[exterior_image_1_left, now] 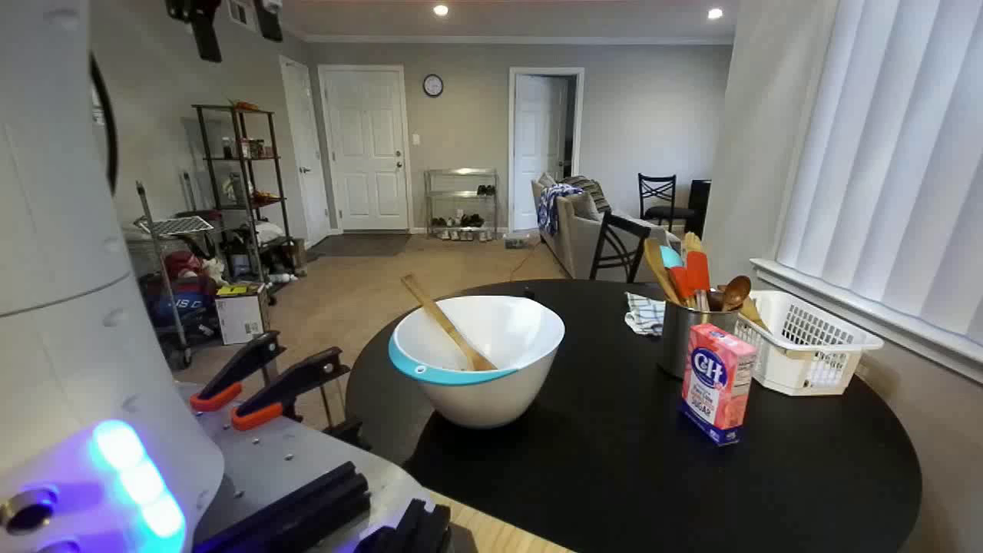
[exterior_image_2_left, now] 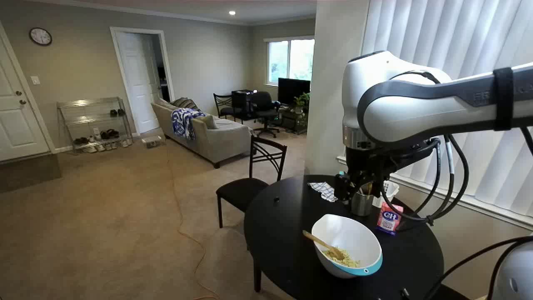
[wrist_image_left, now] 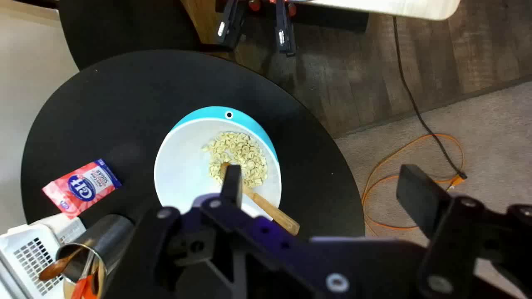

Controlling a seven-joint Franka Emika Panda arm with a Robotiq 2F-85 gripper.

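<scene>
A white bowl (exterior_image_1_left: 488,405) with a teal rim section stands on the round black table. In the wrist view, small pale pieces (wrist_image_left: 244,157) lie at the bottom of the bowl (wrist_image_left: 184,164). A wooden spoon (wrist_image_left: 272,211) leans in it, its handle resting over the rim. My gripper is wide open above the table, with nothing held between its fingers. From the side, the gripper (exterior_image_2_left: 355,187) hangs near the utensil holder, behind the bowl (exterior_image_2_left: 344,232). Its fingertips are hard to make out there.
A pink sugar box (exterior_image_1_left: 719,382) stands right of the bowl. Behind it are a metal utensil holder (exterior_image_1_left: 677,336) full of tools, a white basket (exterior_image_1_left: 811,355) and a checked cloth (exterior_image_1_left: 645,314). The table's front right (exterior_image_1_left: 783,488) is bare.
</scene>
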